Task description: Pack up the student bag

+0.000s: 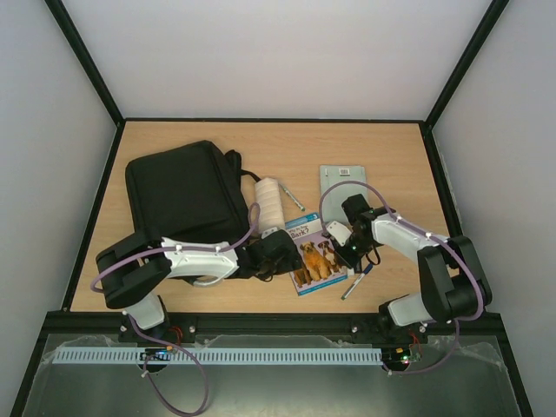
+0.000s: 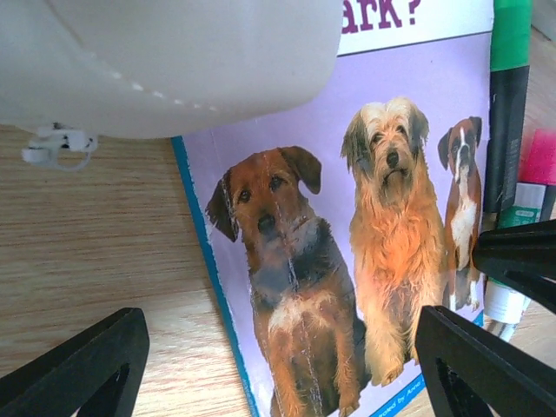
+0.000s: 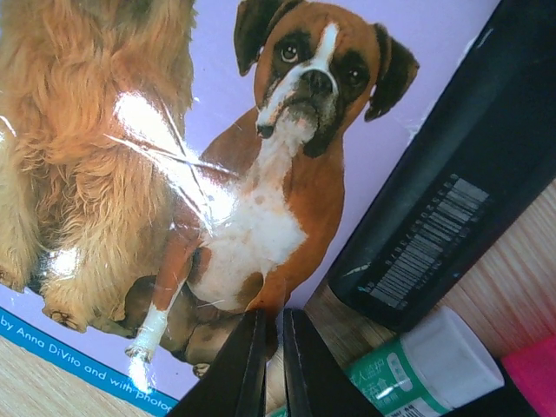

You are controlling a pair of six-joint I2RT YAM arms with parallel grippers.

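A book with three dogs on its cover (image 2: 304, 287) lies on the table, its right side beside several markers, including a black one (image 3: 443, 191) and a green-labelled one with a white cap (image 3: 434, 365). My right gripper is shut at the book's right edge, its fingertips close together on that edge; the black right finger also shows in the left wrist view. My left gripper stands open over the book, fingers either side of its lower part. The black bag (image 1: 182, 187) lies at the left.
A cream cylindrical pouch (image 1: 268, 201) and a pen (image 1: 292, 195) lie behind the book. A grey flat item (image 1: 343, 178) is at the back right, another pen (image 1: 356, 282) at the front.
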